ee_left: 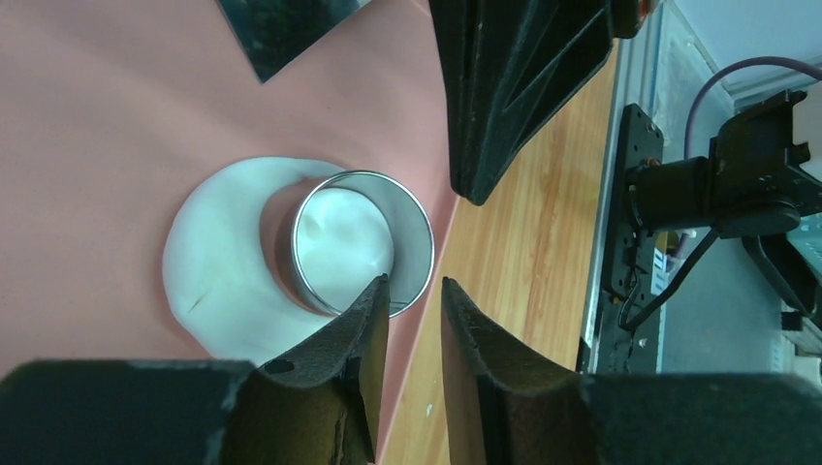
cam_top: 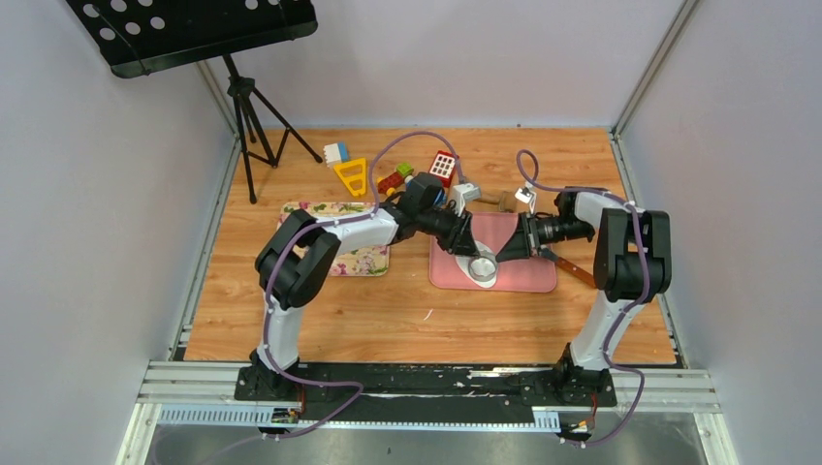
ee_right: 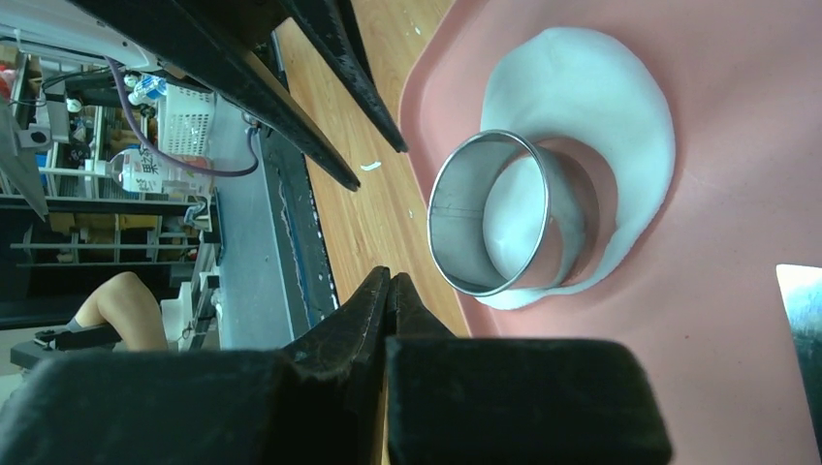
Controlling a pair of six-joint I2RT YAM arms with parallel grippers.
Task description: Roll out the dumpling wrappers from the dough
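Note:
On the pink board (cam_top: 516, 282) lies a flat white dough piece (ee_left: 215, 281), with a metal ring cutter (ee_left: 415, 232) standing on it and dough visible inside the ring. In the top view my left gripper (cam_top: 472, 254) is just behind the ring, on its left; its fingertips (ee_left: 373, 300) are parted with nothing between them. From the right, my right gripper (cam_top: 499, 259) reaches near the ring without holding it; its fingers (ee_right: 373, 310) are closed together and empty. The spatula's blade (ee_right: 803, 310) lies on the board, partly hidden by the right arm in the top view.
The spatula handle (cam_top: 576, 271) extends off the board's right side. Behind the board lies a wooden rolling pin (cam_top: 485, 199), partly covered. Toy blocks (cam_top: 390, 182) sit at the back, a floral board (cam_top: 363, 262) at left. The table front is clear.

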